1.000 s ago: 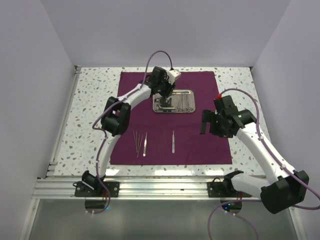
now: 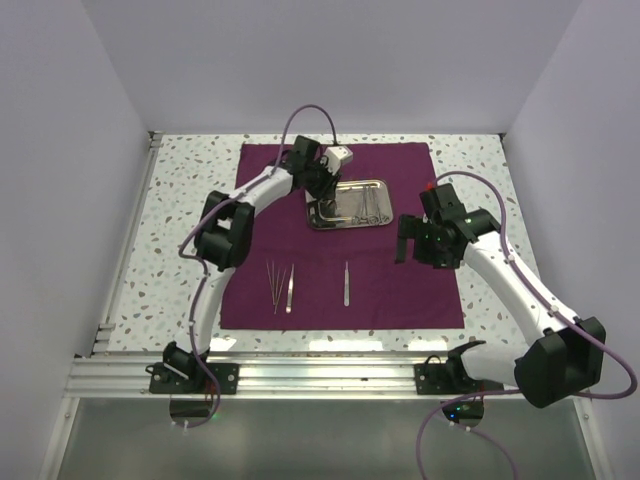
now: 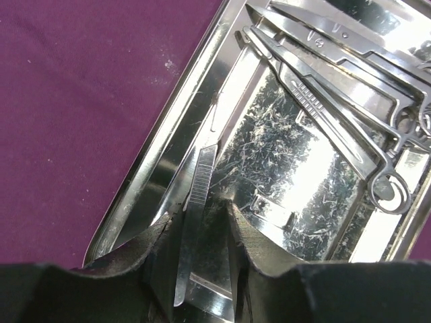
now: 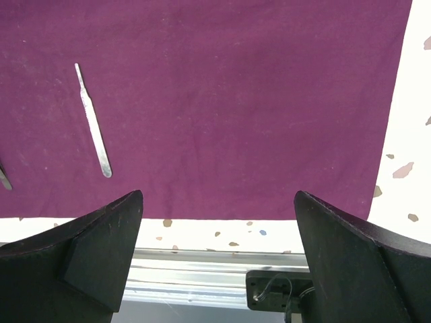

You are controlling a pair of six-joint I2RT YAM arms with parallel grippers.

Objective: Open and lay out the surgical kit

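The steel tray (image 2: 350,222) sits at the back of the purple cloth (image 2: 390,300). In the left wrist view a scalpel handle (image 3: 200,178) lies along the tray's side, between the fingers of my part-open left gripper, beside scissor-like instruments (image 3: 363,101). My right gripper stands open and empty over the cloth, right of the tray. Several thin instruments (image 2: 276,285) and two knife-like handles, one left (image 2: 290,290) and one central (image 2: 347,285), are laid out on the lower cloth.
The speckled table (image 2: 170,230) borders the cloth. The lower right of the cloth is clear.
My left gripper has shifted slightly left over the tray, and the tray has turned slightly in the top view. The right arm has moved a little to the left.
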